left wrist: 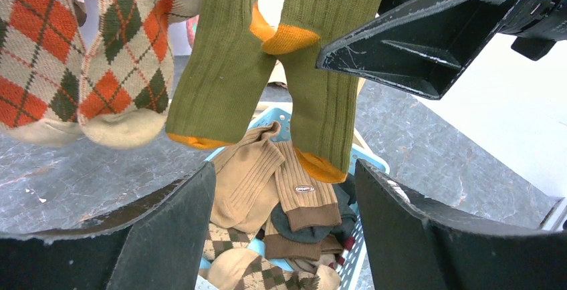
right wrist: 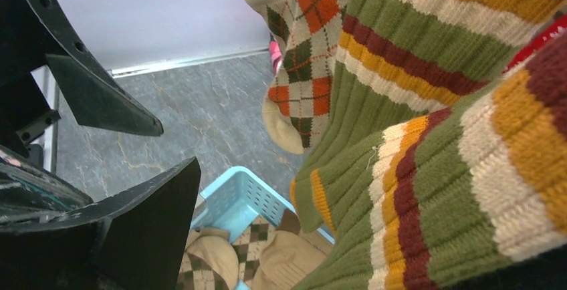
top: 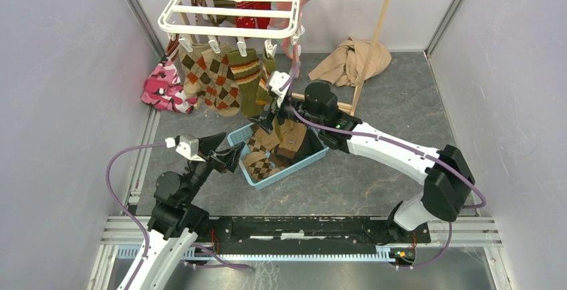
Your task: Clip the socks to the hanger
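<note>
A white clip hanger (top: 227, 33) carries argyle socks (top: 220, 79), green striped socks (top: 244, 76), red and pink socks. In the left wrist view two green socks (left wrist: 220, 76) hang with orange heels and toes. My right gripper (top: 264, 119) is beside the lower part of the striped socks; in its wrist view only one of its fingers is visible, left of the fabric (right wrist: 455, 190), the other hidden behind a sock. My left gripper (top: 227, 146) stands open, lower left of the hanging socks, with nothing between its fingers.
A blue basket (top: 291, 170) of brown and argyle socks lies below. A pink camouflage cloth (top: 164, 93) lies left, a beige cloth (top: 348, 63) back right, beside a wooden frame (top: 374, 23). Grey floor at right is clear.
</note>
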